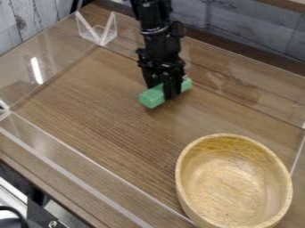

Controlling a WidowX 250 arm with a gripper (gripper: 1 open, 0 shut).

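A black robot arm (152, 40) reaches down from the top of the view to the wooden table. Its gripper (162, 84) is shut on a green object (152, 97) that rests low at or just over the table near the centre; part of it shows to the right of the fingers as well. The fingertips are dark and partly hard to separate from the arm.
A large pale wooden bowl (233, 193) fills the lower right. The table (71, 125) is otherwise clear to the left and centre. Clear plastic pieces stand at the upper left and left edge, by the table's edge.
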